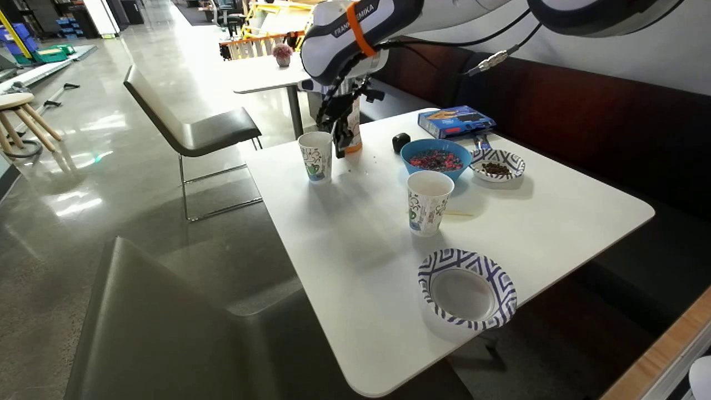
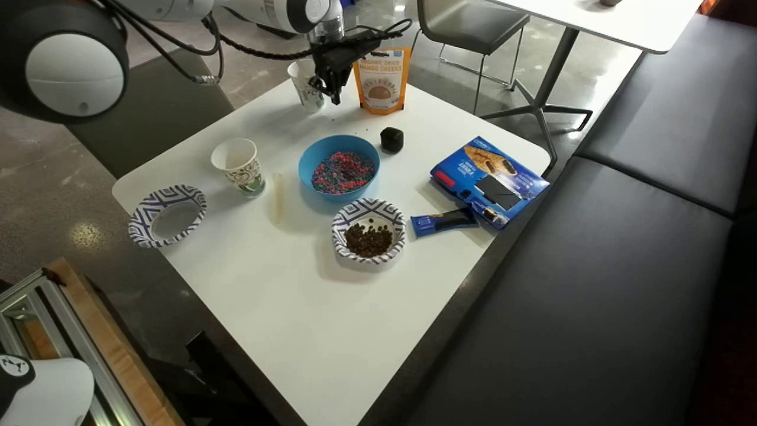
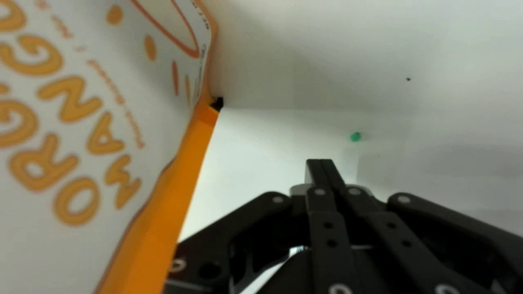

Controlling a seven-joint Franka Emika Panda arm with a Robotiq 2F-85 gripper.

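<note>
My gripper is shut, its black fingertips pressed together with nothing showing between them. It hangs above the white table between a patterned paper cup [image 1: 315, 159] and the orange-and-white dried mango bag [image 2: 381, 81], which stands upright. In the wrist view the mango bag [image 3: 73, 147] fills the left side, close beside the fingers. A small green bit [image 3: 356, 136] lies on the table just beyond the fingertips, with a tiny dark speck [image 3: 408, 79] farther off.
A blue bowl [image 2: 310, 164] of colourful bits, a black lump [image 2: 391, 139], a second cup [image 1: 426, 206], a paper bowl of brown pieces [image 2: 387, 209], an empty paper bowl [image 1: 503, 293], a blue box [image 2: 489, 181] and a blue wrapped bar [image 2: 443, 221] share the table. Its near right part is bare.
</note>
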